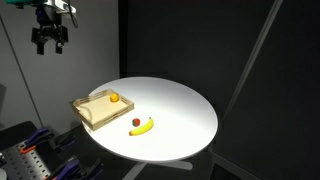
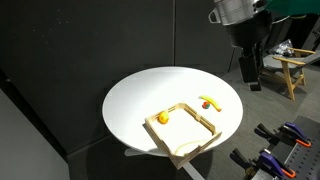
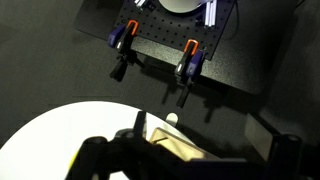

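High at the left of exterior view 1, my gripper (image 1: 49, 48) hangs well above table height, its two dark fingers spread apart with only the wall visible between them. An orange fruit (image 1: 114, 97) lies inside a shallow wooden box (image 1: 87, 120), by its far corner. Outside the box, a small red round item (image 1: 136, 122) sits close to a yellow banana (image 1: 142, 127). Exterior view 2 shows the orange (image 2: 163, 117) in the box and the banana (image 2: 210, 99) beside the red item (image 2: 206, 105). Part of the box (image 3: 178, 145) shows below the wrist camera.
All of this rests on a round white table (image 1: 185, 105), whose far and right parts are bare. Clamps (image 3: 187, 62) stand on the dark perforated mount near the robot's base. A wooden chair (image 2: 290, 70) is off to the side in exterior view 2.
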